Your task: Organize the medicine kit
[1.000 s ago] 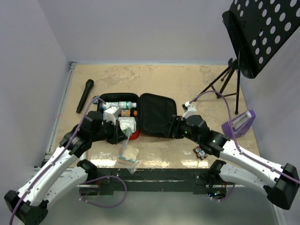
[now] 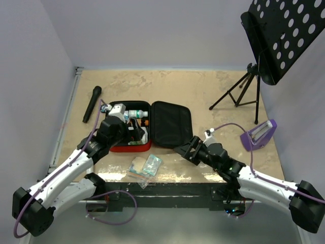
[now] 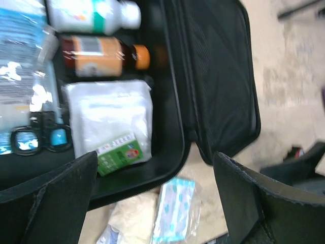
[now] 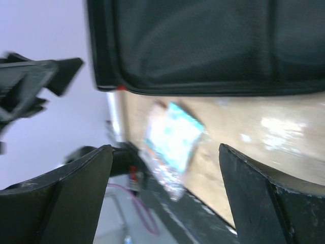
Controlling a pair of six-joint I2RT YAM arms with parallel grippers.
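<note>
The black medicine kit (image 2: 150, 105) with a red outer wall lies open. Inside it the left wrist view shows a white bottle (image 3: 76, 15), a brown bottle (image 3: 94, 57) with an orange cap, black scissors (image 3: 38, 134), and a clear pouch (image 3: 111, 104) with a green label. In front of the kit, on the table, lie a beige packet (image 2: 137, 164) and a pale blue packet (image 2: 152, 163), both in clear wrapping. My left gripper (image 2: 136, 134) hovers open above the kit's front part, empty. By the lid's front right corner, my right gripper (image 2: 187, 151) is open and empty.
The kit's lid (image 2: 171, 124) is folded flat to the right. A black microphone (image 2: 92, 104) lies at the left, a purple device (image 2: 259, 134) at the right. The tripod (image 2: 246, 89) stands at the back right. The middle back of the table is clear.
The blue packet, held by my left gripper a second ago, now lies on the table. My left gripper has moved back over the kit. My right arm has come forward, covering a small dark item.
</note>
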